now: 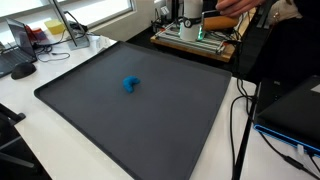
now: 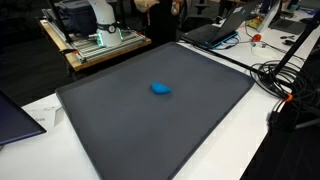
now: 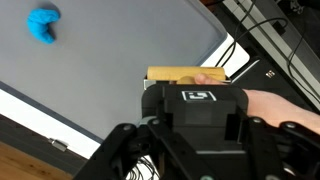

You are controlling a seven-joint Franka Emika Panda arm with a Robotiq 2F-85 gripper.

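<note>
A small curved blue object (image 3: pixel 41 25) lies on the dark grey mat, well apart from my gripper. It is also seen as a blue piece in exterior view 1 (image 1: pixel 130 83) and in exterior view 2 (image 2: pixel 160 88). Beyond the mat's edge, my gripper is shut on a tan, wood-coloured piece (image 3: pixel 170 73), much of which is hidden by the gripper body. A person's hand (image 3: pixel 283 108) reaches in from the right, with fingers close to the tan piece. The fingertips of my gripper are hard to make out.
The grey mat (image 1: pixel 125 120) is otherwise bare. Loose black cables (image 2: pixel 272 75) lie beside it. A laptop (image 1: pixel 20 38) stands at the far left in exterior view 1, and a dark box or device (image 1: pixel 290 110) sits at the right.
</note>
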